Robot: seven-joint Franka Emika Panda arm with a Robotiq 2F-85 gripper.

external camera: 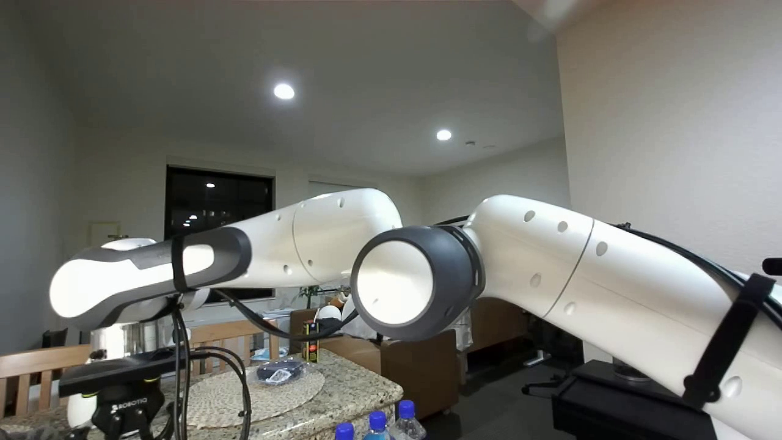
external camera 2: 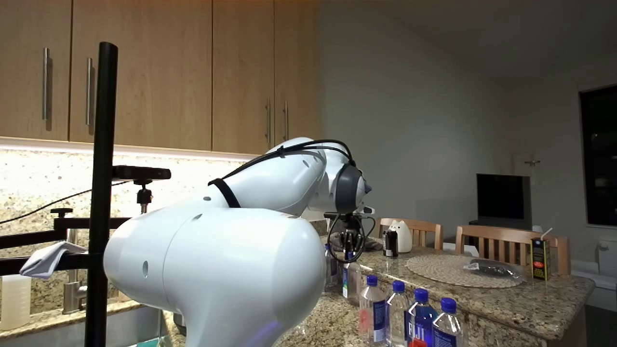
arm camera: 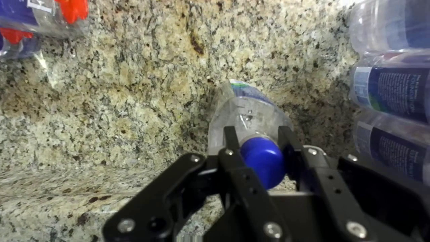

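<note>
In the wrist view my gripper is shut on a clear plastic bottle [arm camera: 246,111], its fingers on either side of the neck just by the blue cap [arm camera: 264,161]. The bottle leans in that view, and its base is hidden under its shoulders, so I cannot tell whether it touches the counter. From exterior view 2, the gripper [external camera 2: 350,246] shows small and dark, with a labelled bottle [external camera 2: 351,280] below it. Exterior view 1 cuts off the fingertips at its lower left.
Several blue-capped bottles [external camera 2: 421,318] stand in a row along the granite counter. More bottles [arm camera: 397,86] lie close on the right in the wrist view. A raised ledge holds a woven mat [external camera 2: 425,271], a black can [external camera 2: 390,243] and a drink carton [external camera 2: 540,259].
</note>
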